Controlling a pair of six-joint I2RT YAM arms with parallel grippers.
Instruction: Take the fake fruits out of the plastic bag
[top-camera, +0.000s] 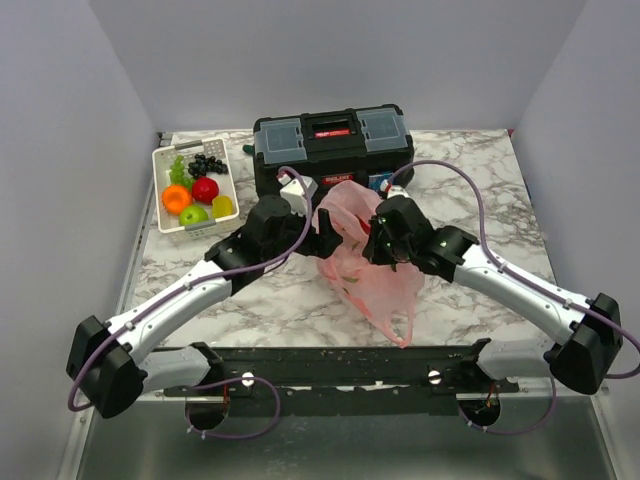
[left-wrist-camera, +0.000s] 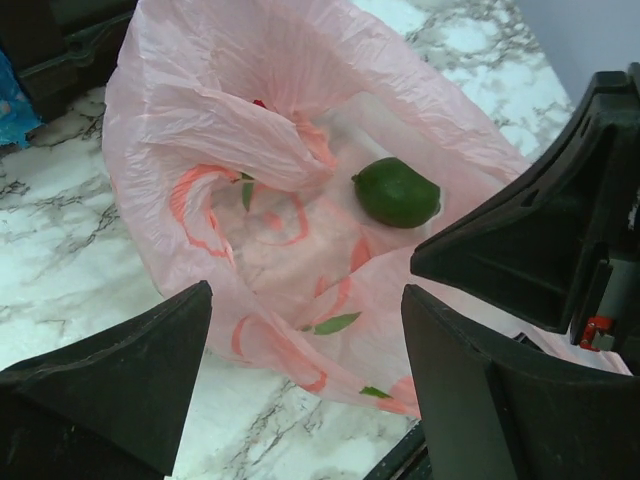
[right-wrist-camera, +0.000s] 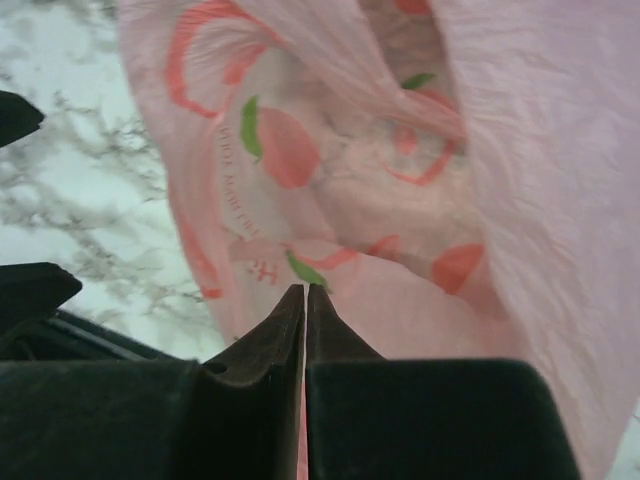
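Observation:
The crumpled pink plastic bag (top-camera: 370, 290) lies mid-table below the toolbox. In the left wrist view a dark green fake fruit (left-wrist-camera: 395, 192) rests inside it, with some red hidden under a fold. My left gripper (top-camera: 325, 240) hangs over the bag's left side, its fingers apart with nothing between them. My right gripper (top-camera: 372, 252) is at the bag's upper right, its fingers closed on the pink plastic bag (right-wrist-camera: 540, 200), as far as the right wrist view shows.
A white basket (top-camera: 167, 226) of fake fruits stands at the back left. A black toolbox (top-camera: 330, 150) sits behind the bag. Bare marble table (top-camera: 480, 170) shows at the right and front left.

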